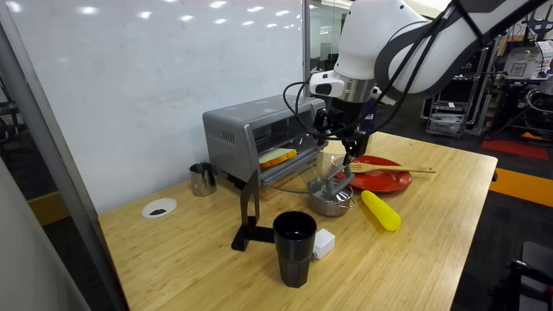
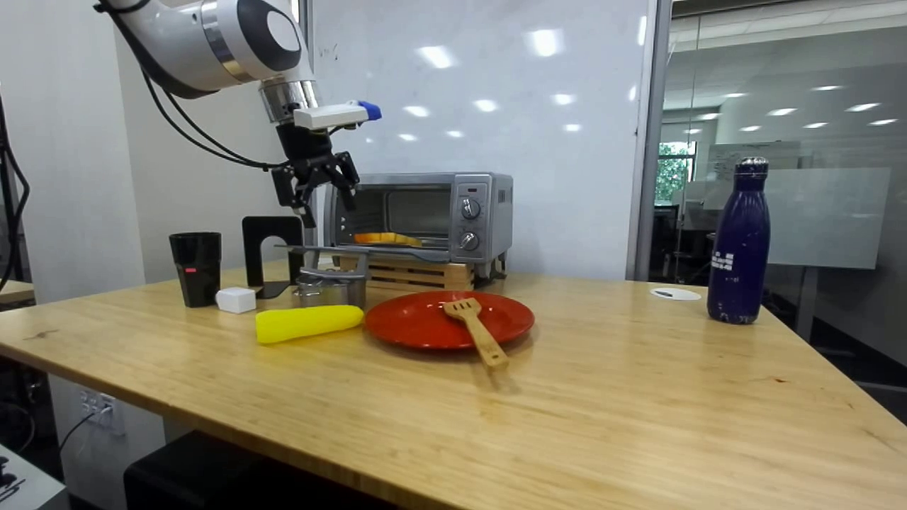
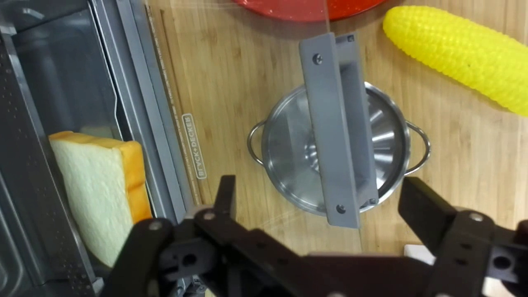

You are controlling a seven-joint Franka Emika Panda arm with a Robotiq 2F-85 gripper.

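Observation:
The grey toaster oven stands against the whiteboard with its glass door lowered. A grey door handle crosses above a small steel pot, partly covering it in the wrist view. Inside the oven lies a slice of bread. My gripper is open, with nothing held between its fingers. It hangs over the door side of the oven, and in exterior view 2 the gripper is above the handle with a gap. The handle's near end points toward the space between the fingers in the wrist view.
Beside the pot lie yellow corn and a red plate with a wooden fork. A black cup, white block, black stand and steel cup stand nearby. The table's front right is clear.

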